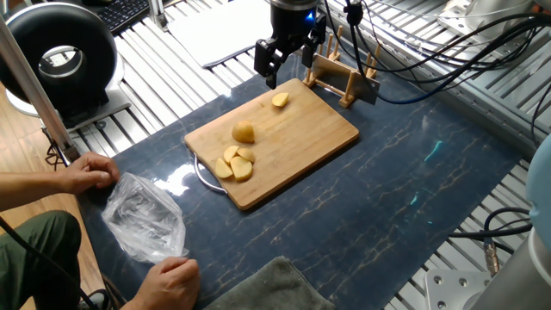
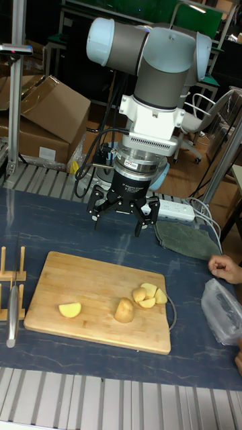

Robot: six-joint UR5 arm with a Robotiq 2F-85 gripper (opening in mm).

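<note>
My gripper (image 2: 117, 228) hangs above the table with its fingers spread apart and nothing between them. In the exterior view 1, the gripper (image 1: 289, 72) appears at the top, near the cutting board's edge. The wooden cutting board (image 1: 297, 138) lies flat on the dark table. On it are a larger potato chunk (image 1: 244, 132), a cluster of cut potato pieces (image 1: 241, 167) by the metal handle, and a single potato slice (image 1: 280, 100) apart from the others. A knife (image 2: 12, 326) rests in a wooden rack (image 2: 21, 275) beside the board.
A person's hands (image 1: 90, 172) are at the table's edge around a clear plastic bag (image 1: 145, 220). A grey-green cloth (image 1: 271, 288) lies at the table's edge. Cables (image 1: 448, 82) loop near the arm. The dark tabletop (image 1: 370, 198) beside the board is largely free.
</note>
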